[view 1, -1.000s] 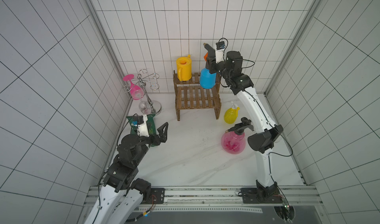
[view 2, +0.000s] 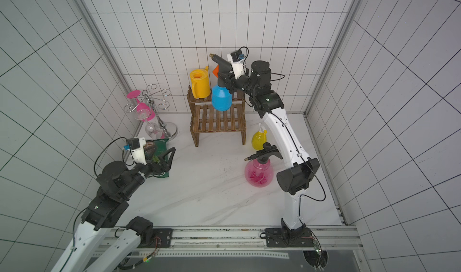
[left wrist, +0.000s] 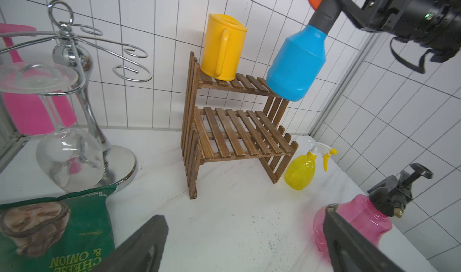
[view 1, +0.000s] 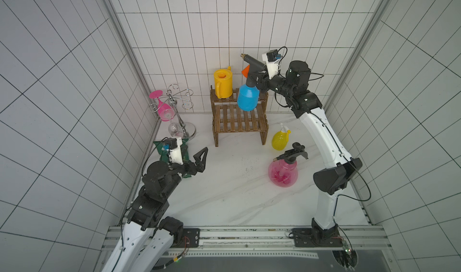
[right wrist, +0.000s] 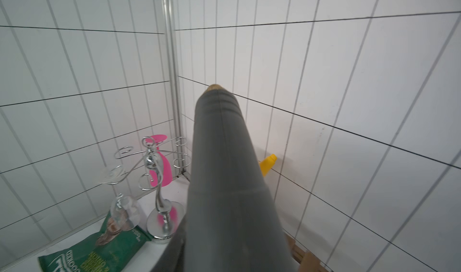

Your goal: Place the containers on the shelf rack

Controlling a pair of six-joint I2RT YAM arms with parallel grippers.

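Observation:
A yellow watering can [view 1: 223, 83] stands upright at the left of the upper tier of the wooden shelf [left wrist: 240, 132]. My right gripper [view 1: 259, 81] is shut on the dark grey head of a blue spray bottle [left wrist: 297, 63]. The bottle hangs slightly tilted in front of the upper tier's right part, its base apart from the lower slats. In the right wrist view the bottle's grey nozzle [right wrist: 218, 176] covers much of the scene, and the fingers are mostly hidden. My left gripper [view 1: 201, 159] is open and empty, low at the left; its fingers [left wrist: 139, 243] are wide apart.
A chrome glass rack [view 1: 185, 127] with glasses and a green snack bag [left wrist: 86, 224] stand at left. Right of the shelf are a yellow spray bottle [view 1: 280, 139] and a pink one [view 1: 283, 173]. The middle of the table is clear.
The blue bottle, held by my right gripper, shifted toward the front and slightly up and left over the last second. My left gripper has moved slightly right; the watering can stayed still.

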